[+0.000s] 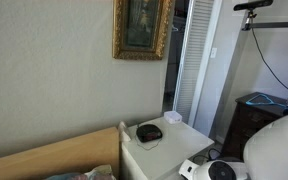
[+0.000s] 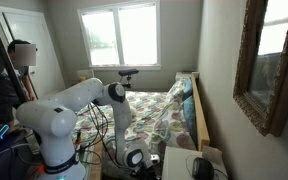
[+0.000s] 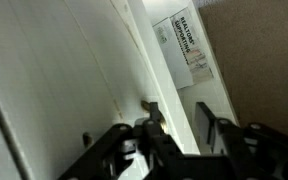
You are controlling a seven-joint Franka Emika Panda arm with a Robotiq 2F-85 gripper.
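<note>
In the wrist view, my gripper is partly open. Its dark fingers stand at the white edge of an open drawer (image 3: pixel 162 65). A small brass-coloured piece (image 3: pixel 155 113), perhaps a handle, shows on the white front near the fingertips; whether they touch it I cannot tell. Inside the drawer lies printed paper (image 3: pixel 184 45). The white nightstand (image 1: pixel 169 150) stands against the wall in the first exterior view. My white arm (image 1: pixel 224 172) is low at its front right, with the fingertips out of sight there.
A black object (image 1: pixel 150 132) and a small white box (image 1: pixel 172 117) rest on the nightstand top. The bed's wooden headboard (image 1: pixel 54 158) is to the left. A dark dresser (image 1: pixel 252 122) stands to the right.
</note>
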